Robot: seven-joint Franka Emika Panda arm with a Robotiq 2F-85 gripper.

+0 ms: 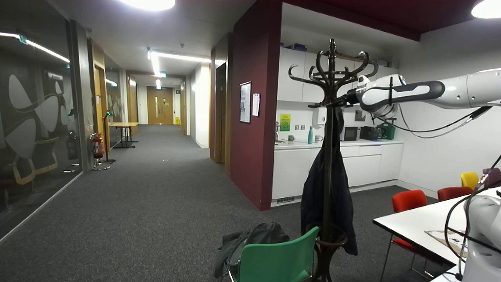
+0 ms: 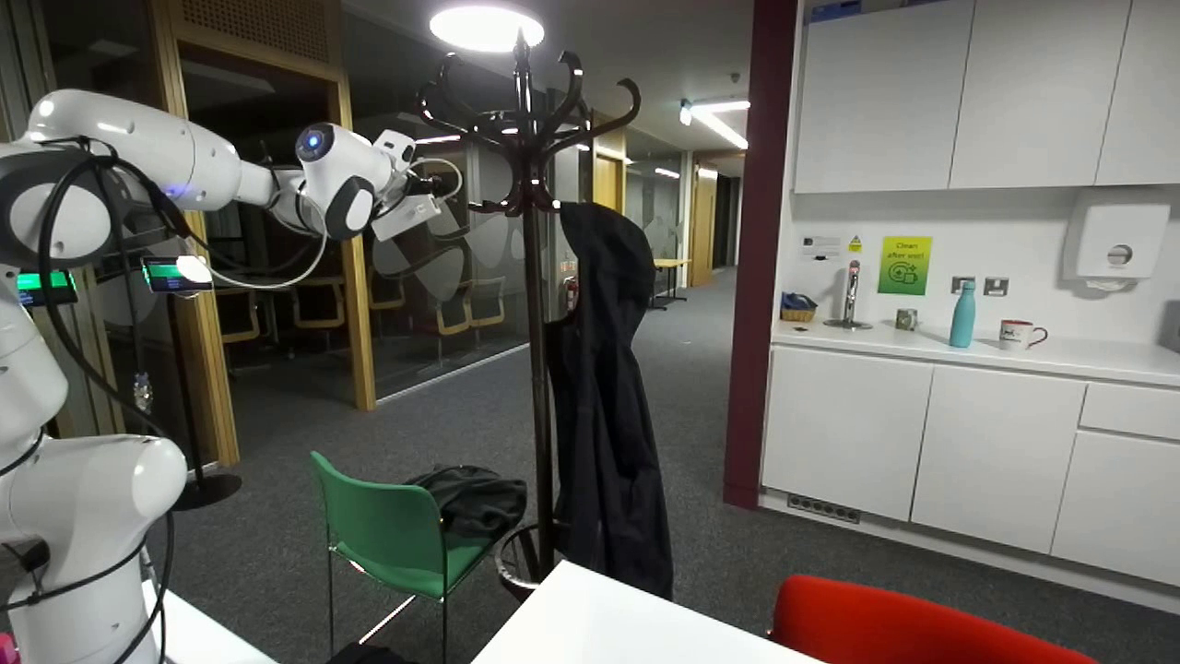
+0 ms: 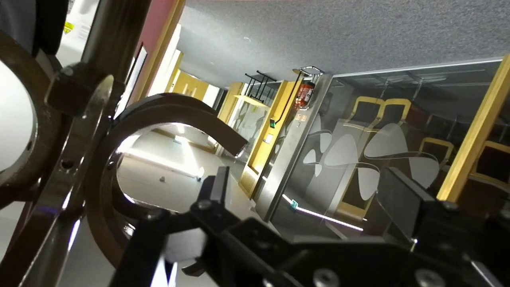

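Observation:
A dark wooden coat stand with curved hooks rises beside the table, and a black coat hangs from it. In the wrist view my gripper stands open, its two fingers wide apart with nothing between them. One curved hook of the stand fills the left of that view, beside the left finger. From the first exterior view, the gripper overlaps the stand just under its upper hooks; contact cannot be told. The second exterior view has the gripper to the left of the post.
A green chair with a dark garment on it stands near the coat stand. A white table and a red chair are close by. Kitchen cupboards line the back; the corridor floor is clear.

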